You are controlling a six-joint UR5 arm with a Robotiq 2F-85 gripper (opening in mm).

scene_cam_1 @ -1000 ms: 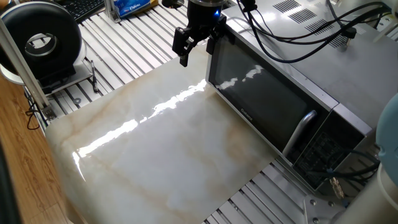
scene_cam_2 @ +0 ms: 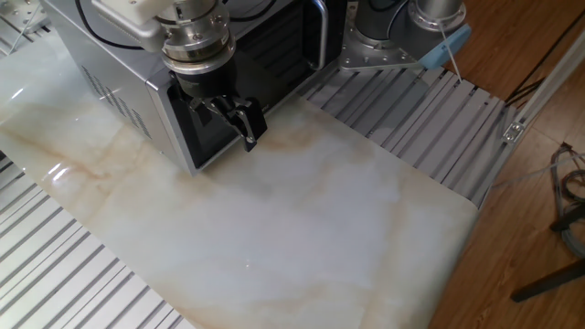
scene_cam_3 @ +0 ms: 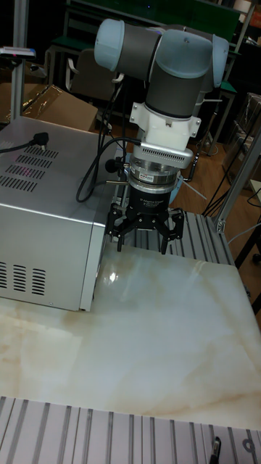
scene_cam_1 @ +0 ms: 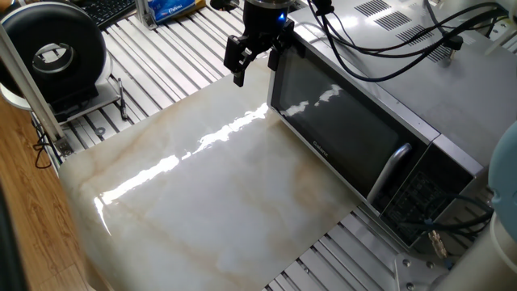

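Note:
A silver microwave [scene_cam_1: 452,97] stands on the table with its dark door [scene_cam_1: 331,121] closed and a metal handle [scene_cam_1: 389,175] near the control panel. My gripper [scene_cam_3: 141,246] hangs pointing down in front of the microwave, by the end of the door away from the handle. Its two black fingers are spread wide apart, and nothing shows between them. In exterior view 2 the microwave's front corner lies close beside the gripper [scene_cam_2: 228,132]; whether they touch cannot be told.
The marbled board [scene_cam_1: 218,194] in front of the microwave is bare. Black cables [scene_cam_1: 388,52] loop over the microwave's top. A round black device [scene_cam_1: 52,56] stands on the slatted table at the far left.

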